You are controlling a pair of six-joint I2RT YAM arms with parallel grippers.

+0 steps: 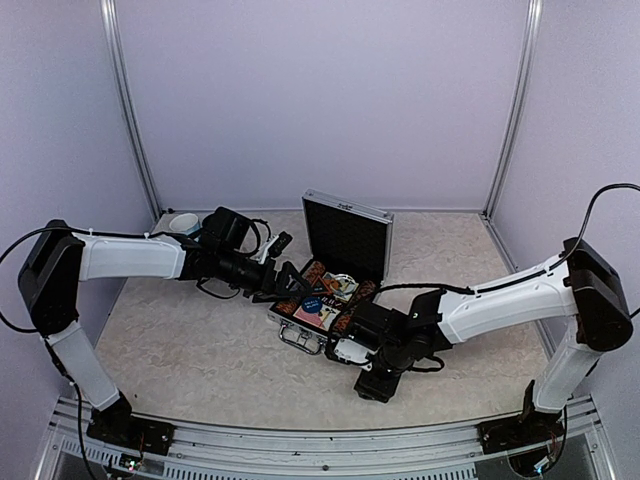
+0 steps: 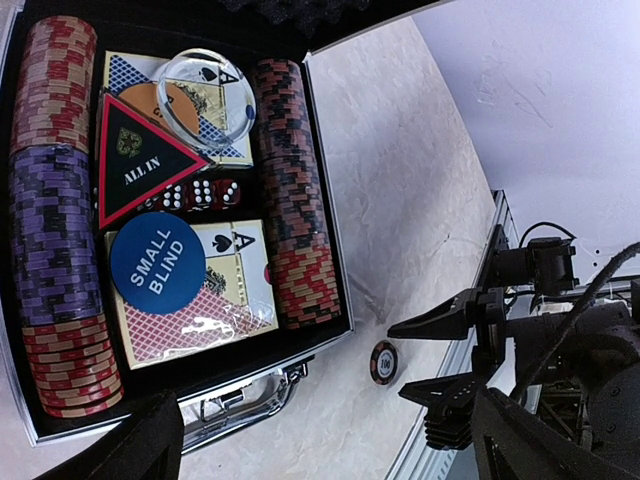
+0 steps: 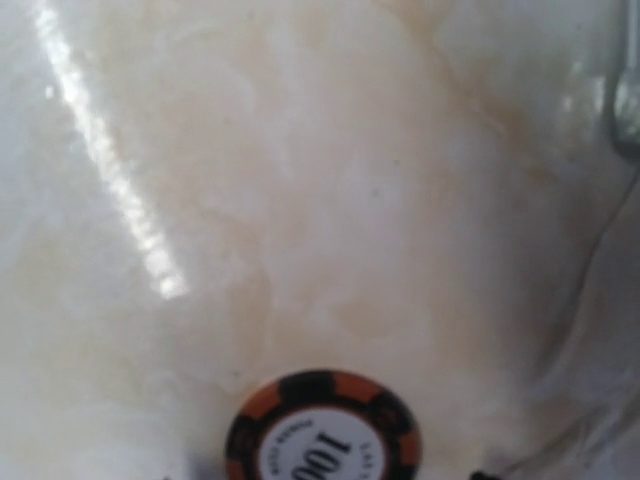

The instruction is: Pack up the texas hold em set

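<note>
The open silver case (image 1: 346, 238) stands mid-table with its lid raised. In the left wrist view, rows of chips (image 2: 55, 230), two card decks (image 2: 190, 330), red dice (image 2: 200, 193), the ALL IN triangle (image 2: 140, 158), the blue SMALL BLIND disc (image 2: 158, 265) and a clear disc (image 2: 206, 100) lie inside. One black-and-orange 100 chip (image 2: 384, 362) lies flat on the table outside the case's front right corner. My right gripper is open, its fingers (image 2: 440, 318) either side of that chip. Over the case's left side, my left gripper (image 1: 305, 290) is open and empty.
The case's handle (image 2: 240, 405) sticks out at the front. A white roll-like object (image 1: 184, 223) stands at the back left behind my left arm. Bare table (image 1: 210, 360) lies in front of the case on the left.
</note>
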